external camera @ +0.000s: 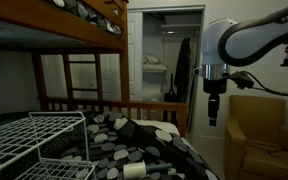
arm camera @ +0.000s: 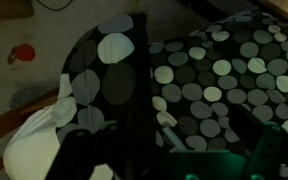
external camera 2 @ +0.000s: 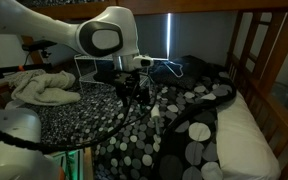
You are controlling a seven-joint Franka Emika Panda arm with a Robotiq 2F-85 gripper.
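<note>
My gripper (external camera: 213,109) points down from the white arm, in the air above the bed's right side. In the wrist view its dark fingers (arm camera: 262,140) stand well apart at the lower left and right, with no held object visible in the gap. Below lies a black bedspread (arm camera: 189,85) with grey and white dots, partly folded over. A pale, narrow object (arm camera: 171,135) shows on it between the fingers; what it is I cannot tell. In exterior view 1 a white cylindrical object (external camera: 135,171) lies on the bedspread near the front edge.
A white wire rack (external camera: 39,135) stands at the left. The wooden bunk frame (external camera: 54,38) overhangs the bed, with a rail behind. A tan armchair (external camera: 264,135) sits to the right. A dark cable loops from the arm.
</note>
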